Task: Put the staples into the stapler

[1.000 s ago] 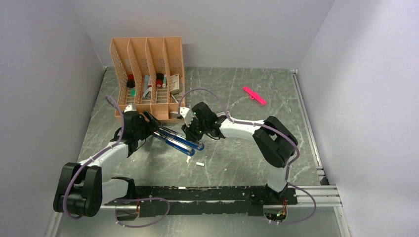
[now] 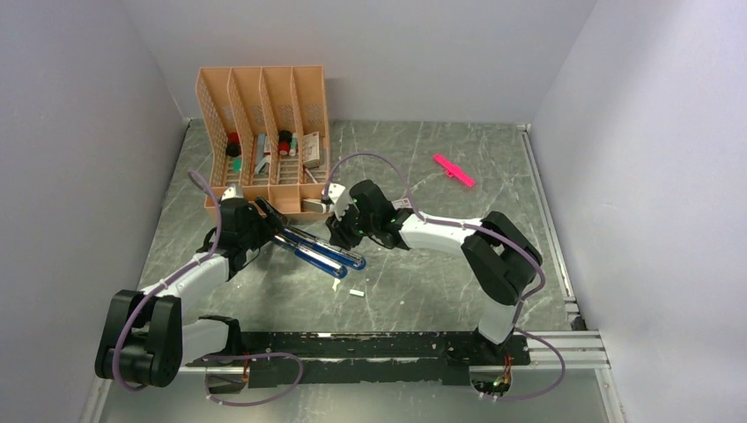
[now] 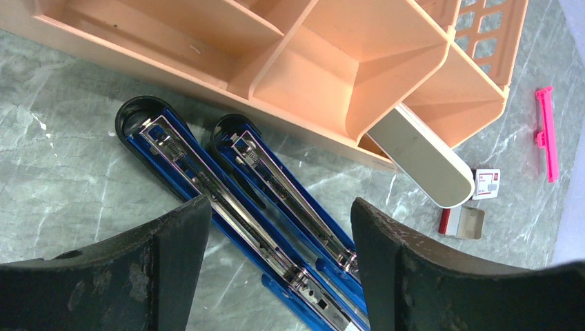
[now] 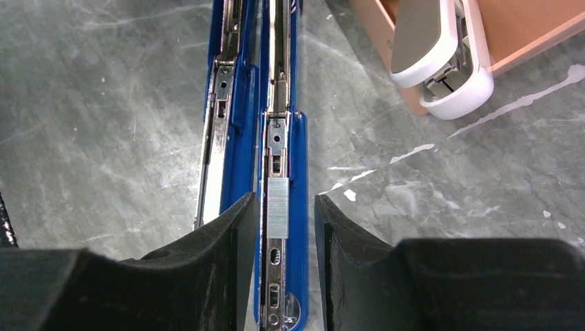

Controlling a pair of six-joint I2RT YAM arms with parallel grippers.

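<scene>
Two blue staplers (image 2: 317,261) (image 3: 227,207) lie folded open side by side, their metal channels exposed. In the right wrist view, a short silver staple strip (image 4: 278,208) rests in the channel of the stapler nearer the organizer. My right gripper is over that strip with its fingers part open, a gap showing on either side of the strip. Over the hinge-side part of the staplers, my left gripper stands open, and its fingers hold nothing.
An orange organizer (image 2: 264,189) borders the staplers at the back, with a white stapler (image 3: 424,155) jutting from its front corner. Small staple boxes (image 3: 462,222) lie beyond it. A pink object (image 2: 454,170) is far right; a small white piece (image 2: 357,293) lies in front.
My right gripper has risen slightly off the stapler, shifting a little right and backward. The left arm and the staplers look unmoved.
</scene>
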